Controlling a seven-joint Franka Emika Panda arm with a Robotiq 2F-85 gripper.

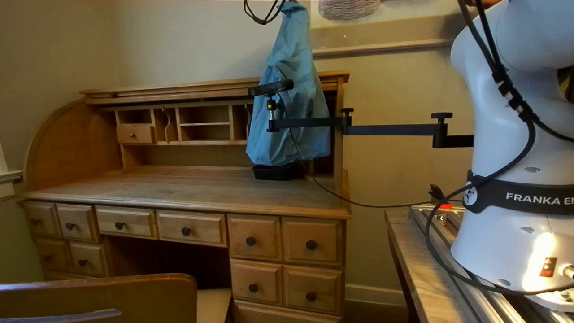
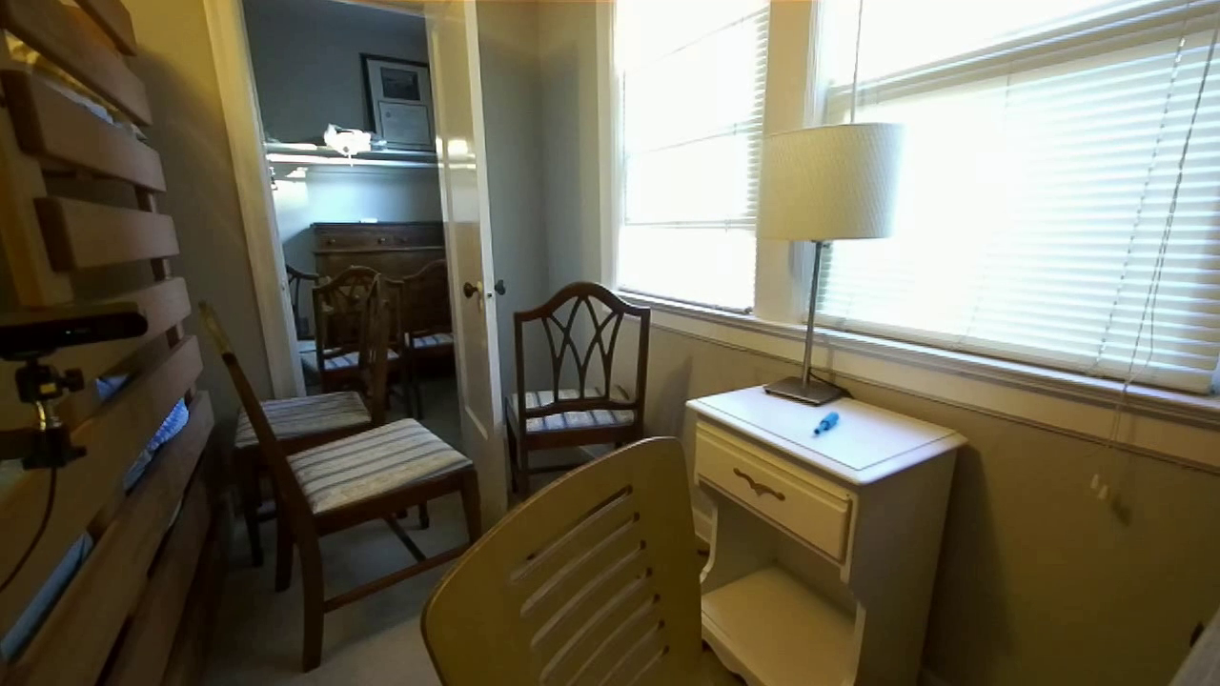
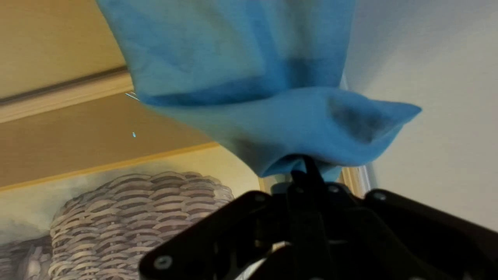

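Note:
A blue cloth hangs in long folds in front of the right part of the roll-top desk, its lower edge at the level of a black tray on the desktop. In the wrist view my gripper is shut, with the blue cloth gathered at its fingertips and pinched between them. From there the cloth spreads away and fills the upper middle of that view. The gripper lies above the top edge of the first exterior view; only some cables show there. Part of the tray is hidden by the cloth.
A camera on a black arm reaches across in front of the cloth, with its cable hanging below. The wooden desktop is clear left of the tray. A chair back stands in the foreground.

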